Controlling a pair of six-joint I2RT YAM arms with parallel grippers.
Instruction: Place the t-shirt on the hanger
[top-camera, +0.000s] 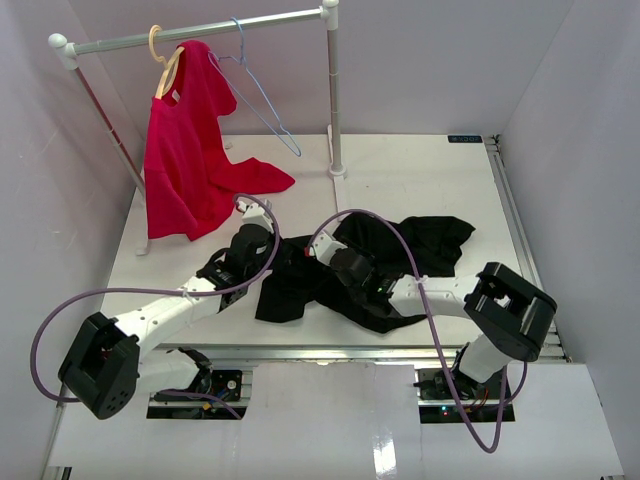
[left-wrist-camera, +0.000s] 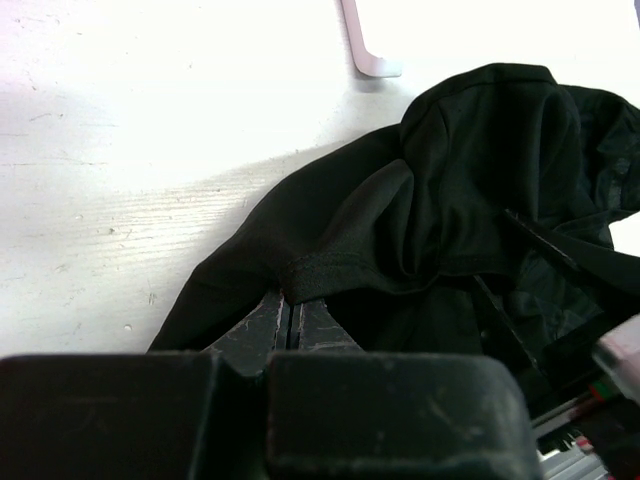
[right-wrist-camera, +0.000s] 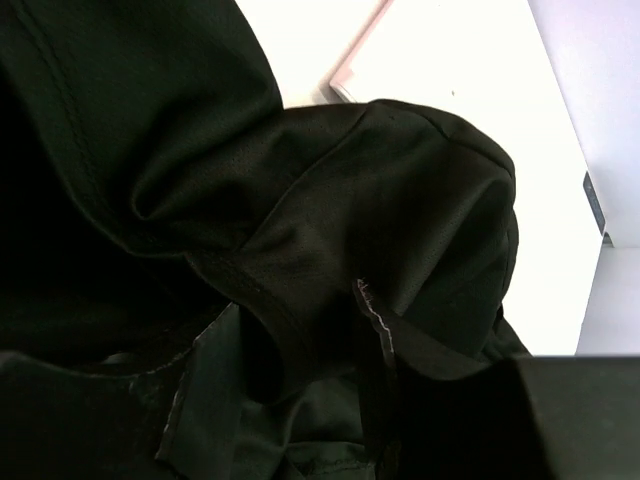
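The black t-shirt (top-camera: 430, 240) lies bunched on the white table. My left gripper is shut on a hemmed fold of it, seen in the left wrist view. My right gripper is open over the shirt's middle, its fingers either side of a loose fold. A blue hanger (top-camera: 268, 105) hangs empty from the rail, beside a red t-shirt (top-camera: 190, 160) on a wooden hanger.
The rail (top-camera: 200, 29) stands at the back left on white posts. Bare table (top-camera: 420, 170) is free at the back right. Purple cables loop over both arms.
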